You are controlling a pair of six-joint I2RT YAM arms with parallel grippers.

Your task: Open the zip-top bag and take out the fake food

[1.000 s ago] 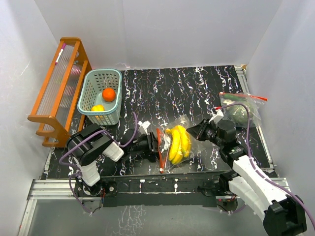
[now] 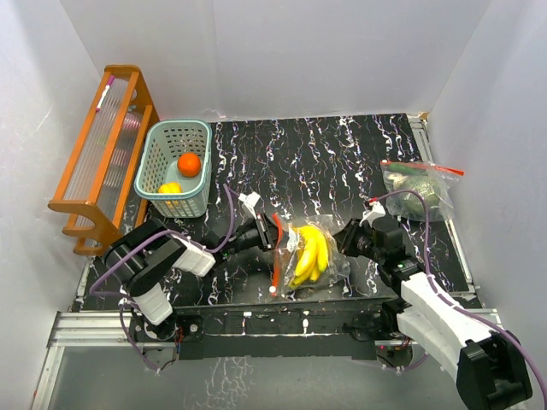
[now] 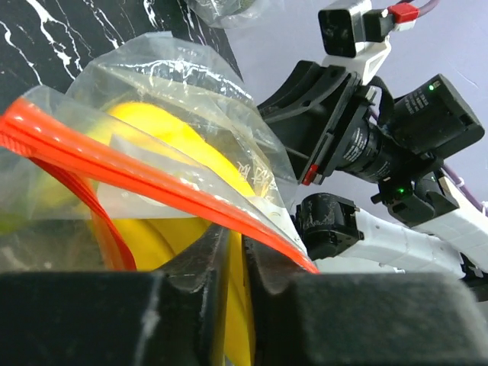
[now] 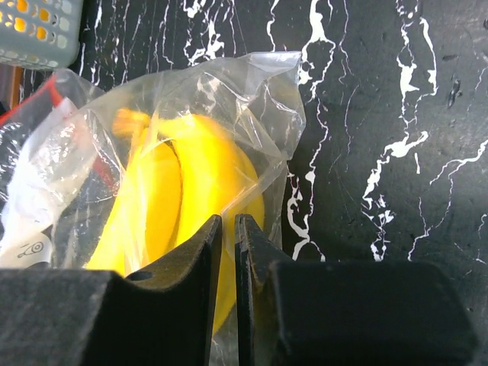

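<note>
The zip top bag (image 2: pixel 333 265) with fake bananas (image 2: pixel 309 252) lies at front centre, its red zip strip (image 3: pixel 152 173) on the left side. My left gripper (image 2: pixel 272 231) is at that zip end; in the left wrist view its fingertips (image 3: pixel 263 267) are close under the strip, and whether they grip it is unclear. My right gripper is shut on the clear plastic at the bag's other side, over the bananas.
A green basket (image 2: pixel 147 175) holding orange and yellow items stands at back left beside a wooden rack (image 2: pixel 94 171). Another filled zip bag (image 2: pixel 420 190) lies at right. The back centre is clear.
My left gripper has shifted slightly up at the zip end. My right gripper has moved slightly right and toward the front with the plastic.
</note>
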